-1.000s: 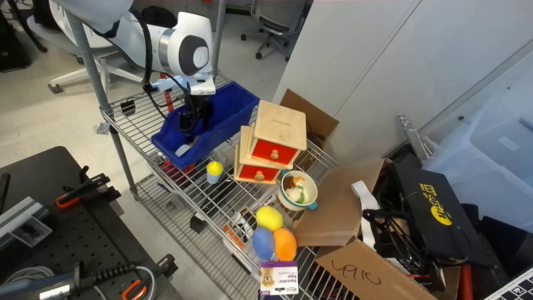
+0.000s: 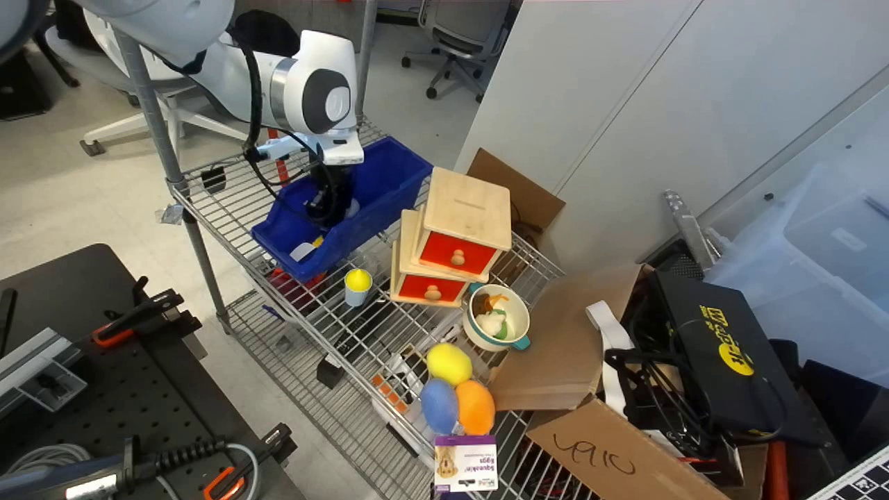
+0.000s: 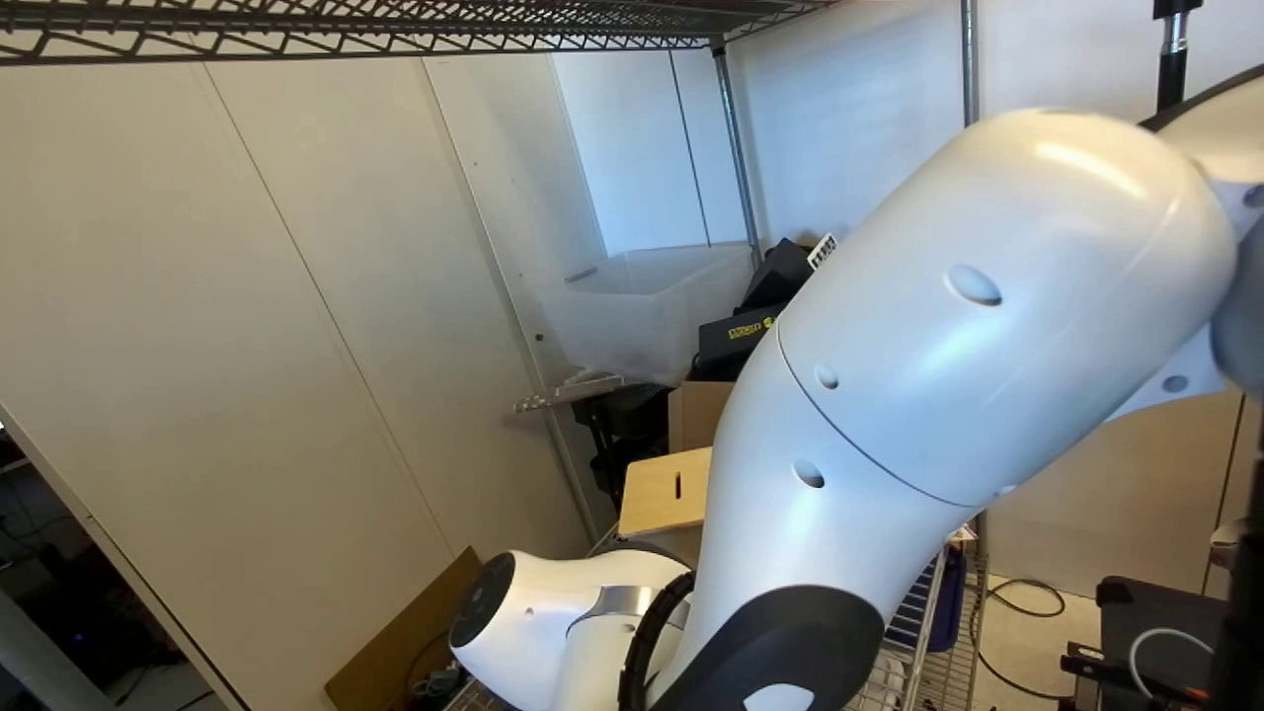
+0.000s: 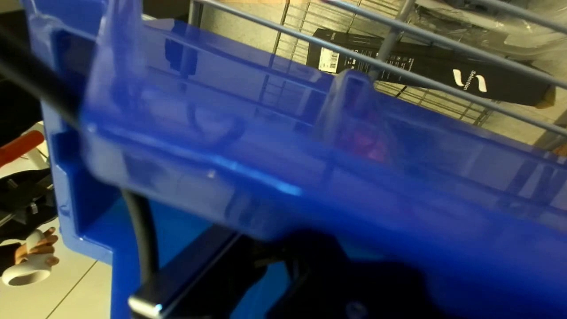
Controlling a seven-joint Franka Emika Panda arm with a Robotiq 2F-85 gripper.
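My gripper (image 2: 323, 215) reaches down into a blue bin (image 2: 387, 179) on the wire shelf in exterior view 1. Its dark fingers blend together there, so neither the finger gap nor anything between them can be made out. A white item (image 2: 301, 251) with a bit of yellow (image 2: 317, 242) beside it lies in the bin's near end. Close to the gripper's right side shows a pale thing (image 2: 352, 208), partly hidden. In the wrist view the bin's blurred blue wall (image 4: 239, 175) covers most of the picture, and dark gripper parts show at the bottom with their tips hidden.
Stacked wooden boxes (image 2: 467, 208) with red fronts stand just right of the bin. A grey-blue cup (image 2: 356, 287) with yellow inside, a bowl (image 2: 497, 317) of small toys and several coloured eggs (image 2: 450, 364) are nearer. A shelf post (image 2: 150, 104) rises at left.
My arm has come lower and slightly right, and the gripper sits deeper in the bin. The pale thing beside it now shows, and the yellow bit by the white item is clearer.
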